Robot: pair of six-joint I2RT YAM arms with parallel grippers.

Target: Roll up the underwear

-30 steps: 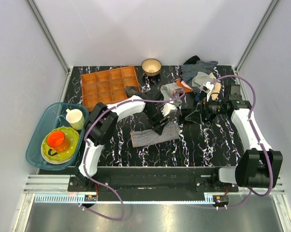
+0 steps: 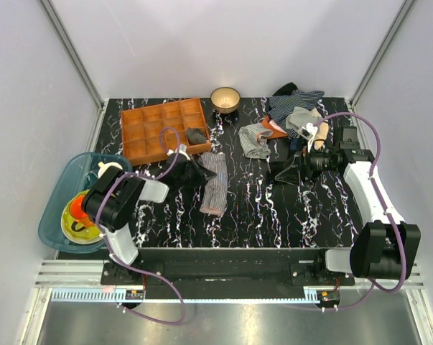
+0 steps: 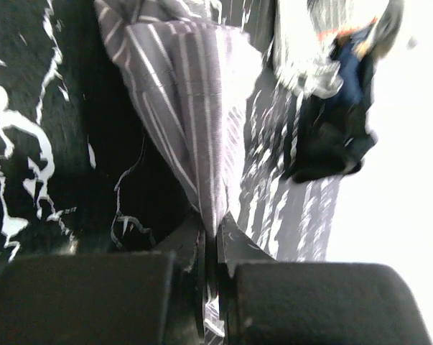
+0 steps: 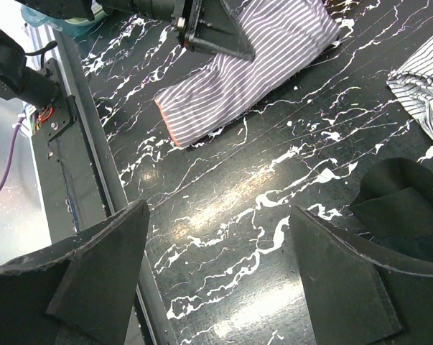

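The striped grey underwear (image 2: 215, 188) lies stretched front to back at the middle of the black marble table, with an orange edge at its near end. My left gripper is shut on it, pinching a gathered fold that runs up the middle of the left wrist view. In the right wrist view the striped cloth (image 4: 223, 90) lies flat under that gripper. My right gripper (image 2: 295, 169) stands open at the right of the table, apart from the cloth.
An orange divided box (image 2: 141, 129) and a blue bin (image 2: 58, 208) with dishes are left. A bowl (image 2: 225, 96) and piled clothes (image 2: 288, 108) are at the back. Bare table (image 2: 266, 223) lies at front right.
My left gripper has moved leftward with the underwear, which has swung from lying sideways to lying front to back. The right arm has not moved.
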